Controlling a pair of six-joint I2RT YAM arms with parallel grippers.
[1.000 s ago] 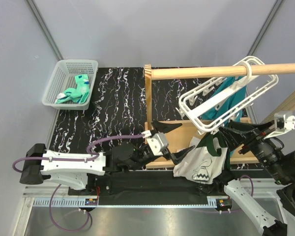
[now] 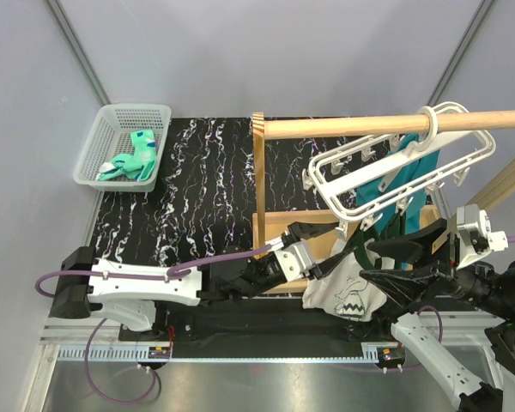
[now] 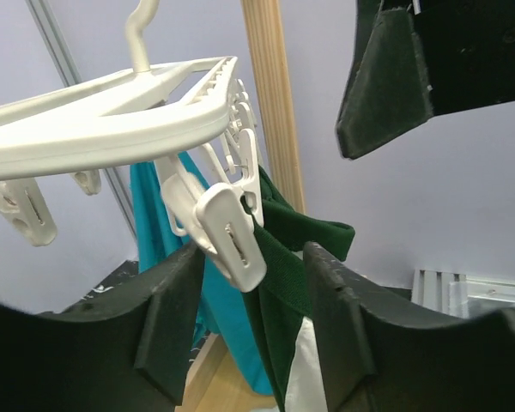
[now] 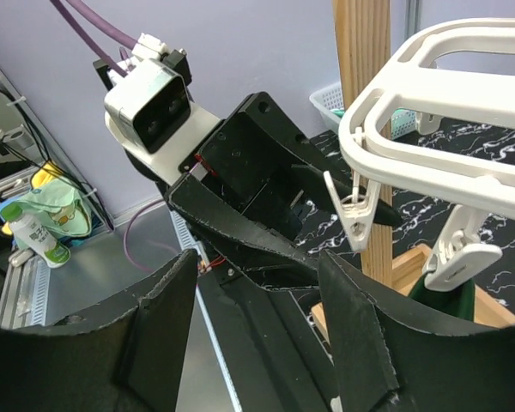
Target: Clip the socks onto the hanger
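A white clip hanger (image 2: 395,163) hangs from a wooden bar, with teal and dark green socks (image 3: 283,283) hanging beneath it. My left gripper (image 2: 319,249) is part open at the hanger's front clip, which sits between its fingertips in the left wrist view; whether they touch it is unclear. My right gripper (image 2: 384,262) stands part open below the hanger's right side; in the right wrist view a hanger clip (image 4: 354,215) is above its fingers, with dark green cloth behind. A pale sock with a drawing (image 2: 343,296) lies lower down.
A white basket (image 2: 93,163) with mint gloves stands at the back left on the marble surface. A wooden post (image 2: 259,172) and a wooden tray (image 2: 275,219) are beside the hanger. The marble area (image 2: 193,197) left of the post is clear.
My left gripper has moved right toward the hanger's front clip. The right gripper has pulled back from under the hanger and downward in the top view. The hanger has shifted slightly.
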